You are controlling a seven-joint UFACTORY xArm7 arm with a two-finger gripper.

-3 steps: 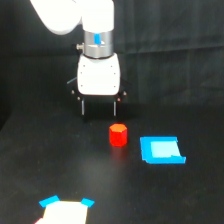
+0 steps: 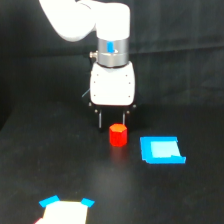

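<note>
A small red block (image 2: 118,136), many-sided in outline, stands on the black surface near the middle of the camera view. My gripper (image 2: 113,119), a white hand with thin dark fingers, hangs just behind and above it. The fingers are spread apart, and nothing shows held between them. The block's top appears close below the fingertips; whether they touch it, I cannot tell.
To the right of the block lies a pale square edged with blue tape (image 2: 162,150). Near the front left is a cream-coloured item (image 2: 66,213) with blue tape at its corners, cut off by the view's edge. Elsewhere the dark surface looks clear.
The arm has come lower and slightly right, bringing the hand from well behind the red block to close by it. The block and the taped items are where they were.
</note>
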